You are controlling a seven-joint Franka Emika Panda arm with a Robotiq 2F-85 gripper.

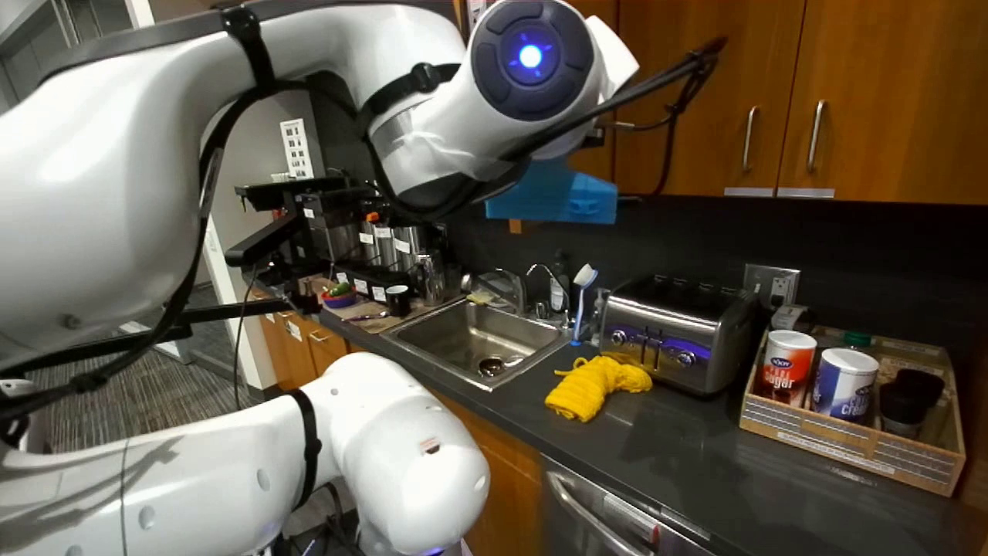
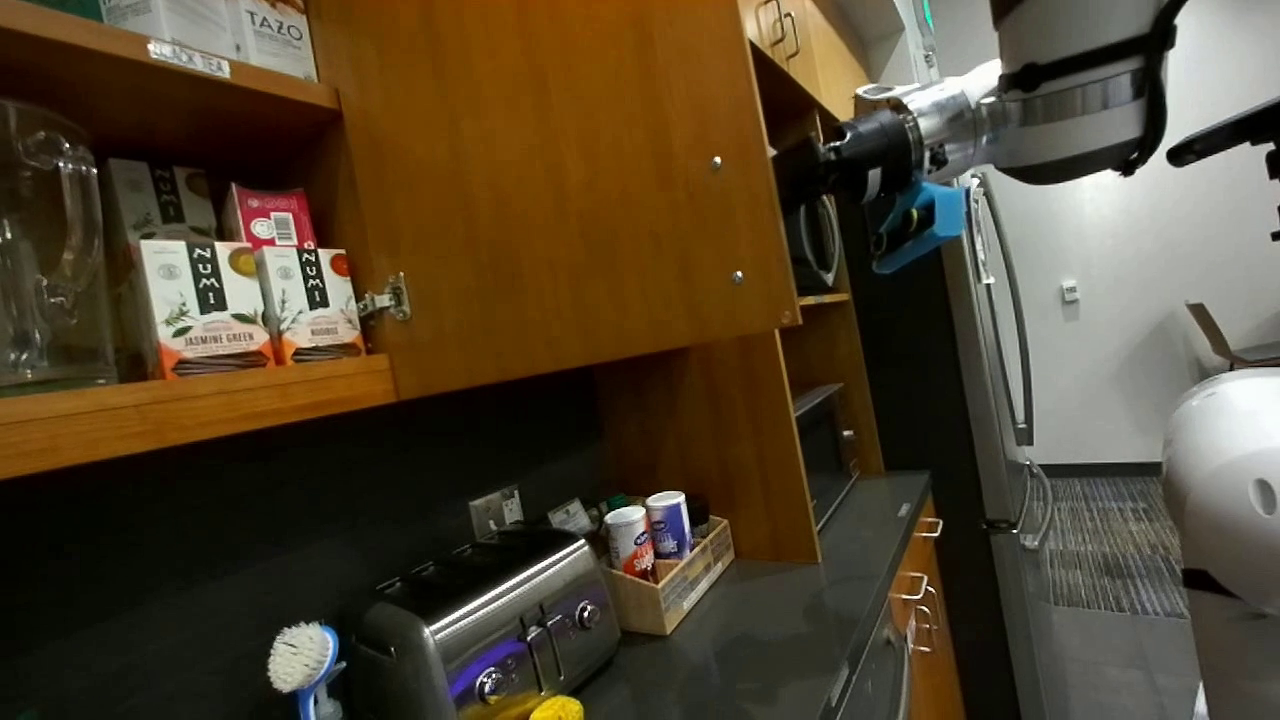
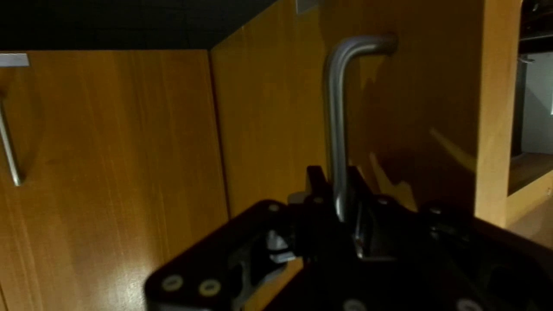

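A curved metal handle (image 3: 338, 109) rises between the dark fingers of my gripper in the wrist view, and they are shut on its lower part. This handle is fixed to a brown wooden cabinet door (image 3: 274, 114). In exterior view 2, the door (image 2: 564, 180) stands open on its hinge (image 2: 390, 298), with its inner face showing. My gripper (image 2: 828, 164) reaches in beyond the door's free edge there; the handle is hidden behind the door. The fingers are out of sight in exterior view 1, behind the arm.
Tea boxes (image 2: 206, 306) and a glass pitcher (image 2: 54, 252) stand on the open shelves. Below are a sink (image 1: 482, 333), a toaster (image 1: 681, 324), a yellow cloth (image 1: 597, 384) and a box (image 1: 852, 435) with canisters. Closed cabinet doors (image 1: 889, 102) line the right.
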